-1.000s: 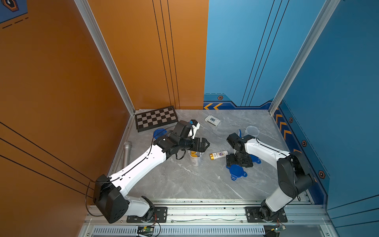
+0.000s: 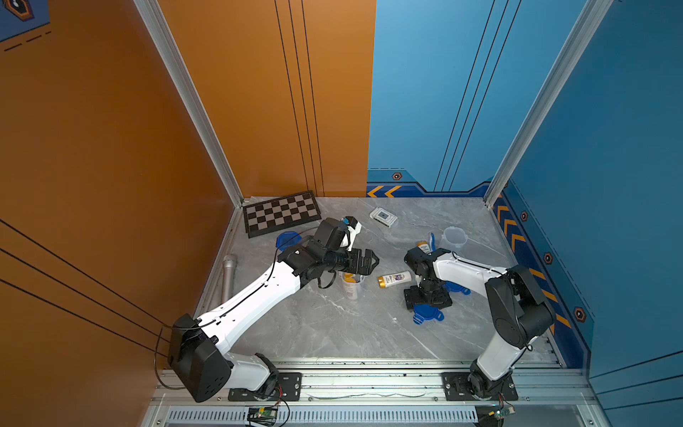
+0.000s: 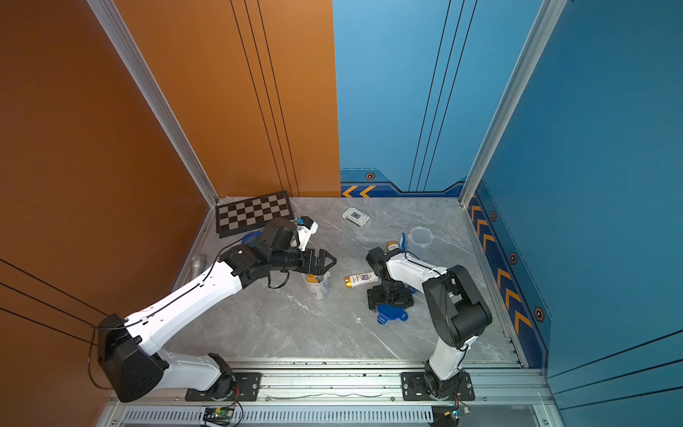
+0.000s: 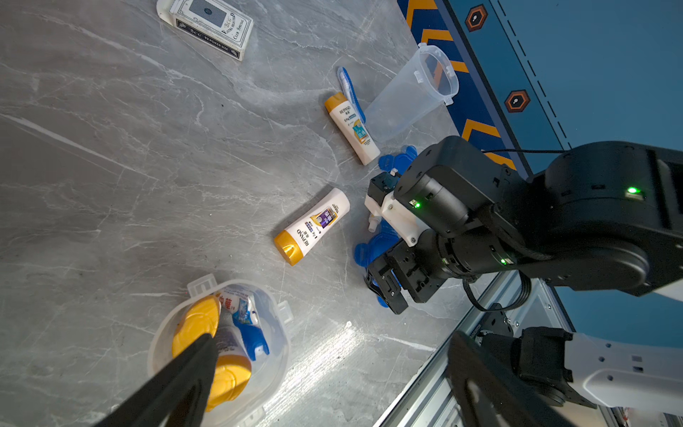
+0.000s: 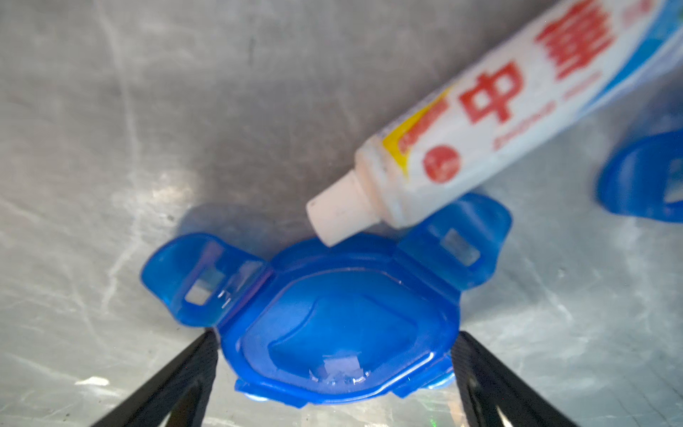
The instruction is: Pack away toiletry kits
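Observation:
My right gripper is open low over a blue lid (image 5: pixel 338 327), its fingers at either side, with a white toothpaste tube (image 5: pixel 491 121) just beyond. My left gripper hangs open over a clear container (image 4: pixel 270 356) holding yellow-capped tubes and blue items. A yellow-capped tube (image 4: pixel 313 225) lies between the arms. Farther back are another tube (image 4: pixel 352 128), a blue toothbrush (image 4: pixel 350 92) and an empty clear container (image 4: pixel 405 92). Another blue lid (image 2: pixel 459 288) lies partly under the right arm, and a blue item (image 2: pixel 288 239) at the left.
A checkerboard (image 2: pixel 281 213) lies at the back left and a card box (image 2: pixel 383 216) at the back centre. A grey tube (image 2: pixel 229 277) is by the left edge. The front middle of the table is mostly clear.
My right gripper has moved slightly left and toward the front, with its arm's elbow shifting. The blue lid under it shifted slightly. The left arm is still.

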